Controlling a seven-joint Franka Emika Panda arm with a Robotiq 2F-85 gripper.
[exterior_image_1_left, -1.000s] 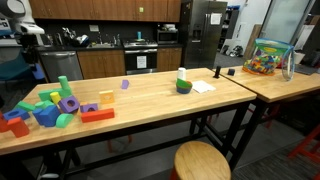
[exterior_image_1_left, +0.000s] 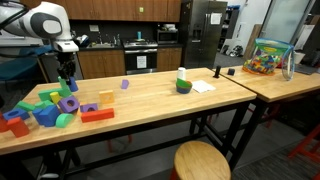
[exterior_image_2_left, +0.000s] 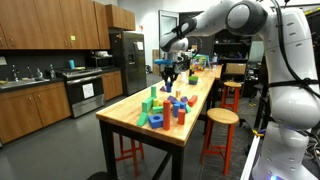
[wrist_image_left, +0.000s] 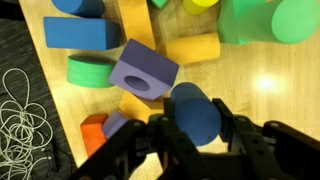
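Note:
A blue cylindrical block (wrist_image_left: 197, 118) is held upright, its round end towards the wrist camera, with my gripper shut on it. In exterior view 1 the gripper (exterior_image_1_left: 70, 78) hangs above the back of the block pile at the table's left end. Beneath the held block in the wrist view, a purple block (wrist_image_left: 144, 69) and an orange block (wrist_image_left: 193, 48) lie on the wooden table. How far the held block is above the table is hard to tell.
Tall green blocks (wrist_image_left: 292, 19) stand close by at the upper right of the wrist view. A blue rectangular block (wrist_image_left: 82, 35) and a green curved one (wrist_image_left: 91, 71) lie to the left. Farther along the table are a green bowl (exterior_image_1_left: 184, 87) and white paper (exterior_image_1_left: 202, 86).
The arm has swung right and come down in exterior view 1, carrying the blue block from beyond the table's left end to over the pile. The blocks on the table look unmoved.

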